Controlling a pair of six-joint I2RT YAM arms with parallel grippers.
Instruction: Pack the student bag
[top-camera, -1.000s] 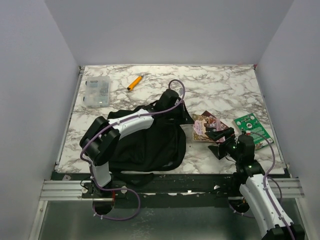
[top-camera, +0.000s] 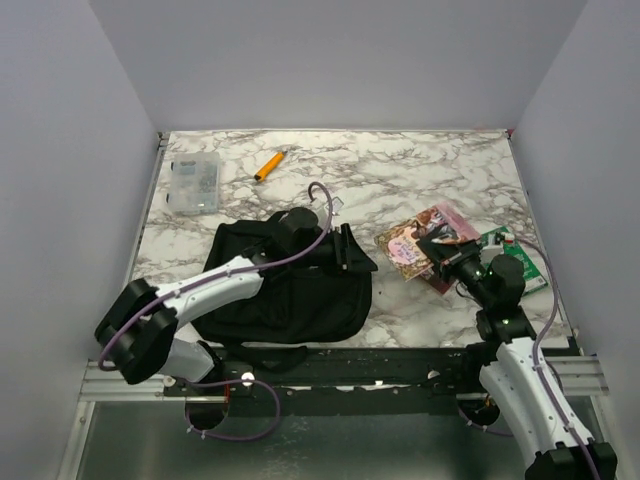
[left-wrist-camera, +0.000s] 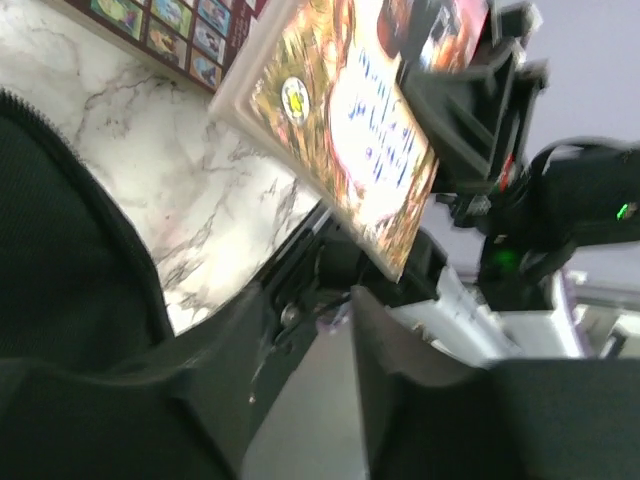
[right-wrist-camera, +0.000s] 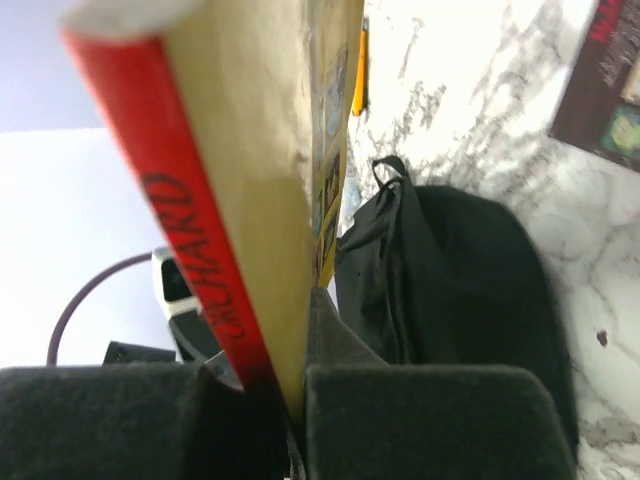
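My right gripper is shut on a picture book (top-camera: 405, 245), holding it raised above the right of the table. In the right wrist view the book's red spine and page edges rise from between the fingers. My left gripper stands open, its blurred fingers apart and empty; the book (left-wrist-camera: 370, 140) is beyond them, clear of both. The black bag (top-camera: 300, 305) lies flat on the left, under the left arm. A dark red book (left-wrist-camera: 160, 30) with small pictures lies on the table, mostly hidden from above. The green book (top-camera: 537, 277) is partly covered by the right arm.
A clear plastic case (top-camera: 194, 183) sits at the back left, with an orange pen-like item (top-camera: 269, 166) to its right. The back middle and back right of the marble table (top-camera: 420, 165) are bare.
The left gripper has opened, let go of the book and drawn back left. The right gripper, open earlier, has closed on the book, which has tilted and turned.
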